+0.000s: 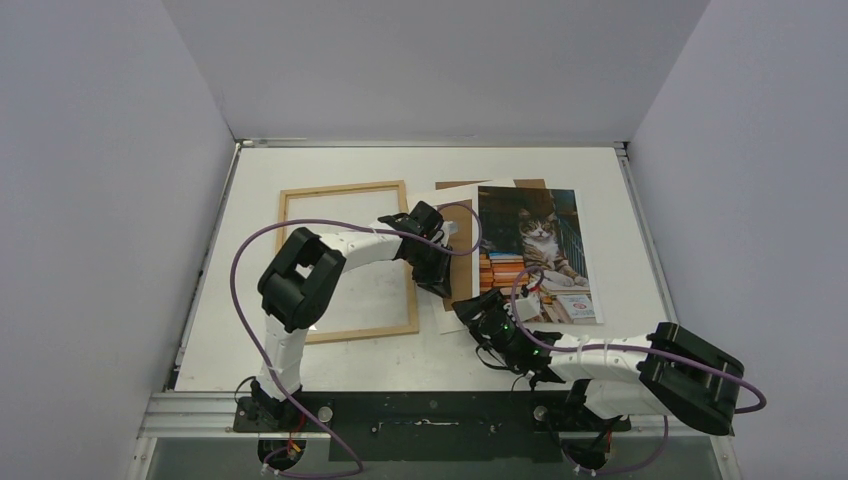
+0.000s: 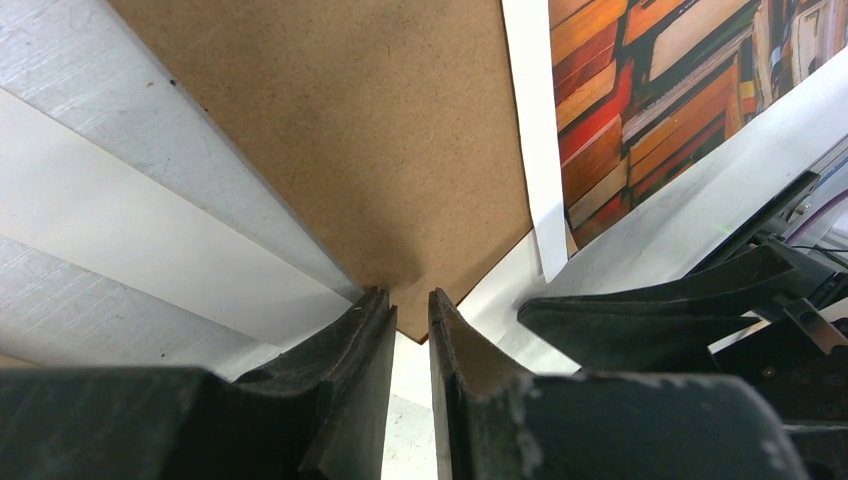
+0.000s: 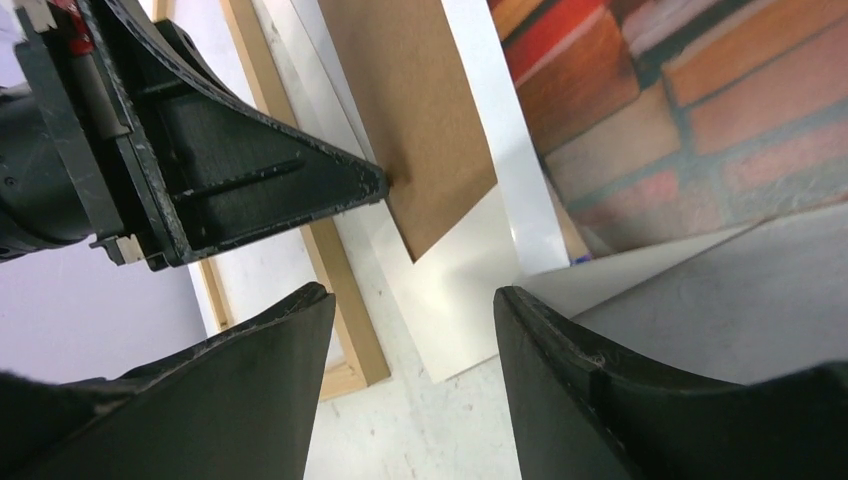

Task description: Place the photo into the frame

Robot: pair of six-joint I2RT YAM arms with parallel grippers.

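Observation:
The cat photo (image 1: 535, 250), white-bordered, lies on the right half of the table, overlapping a brown board (image 1: 460, 265) and white sheet at its left. Left of these, the wooden frame (image 1: 349, 333) lies flat. My left gripper is over the board's near left corner, its fingers close together with a narrow gap. The board's corner shows through this gap; whether it is gripped I cannot tell. My right gripper stands open and empty near the photo's lower left corner, low over the white sheet (image 3: 450, 290). The white sheet's lower edge looks slightly raised there.
Both grippers are close together, and the left gripper's finger (image 3: 340, 185) reaches into the right wrist view. Another brown edge (image 1: 530, 183) shows behind the photo. Clear table (image 1: 625, 220) remains right of the photo.

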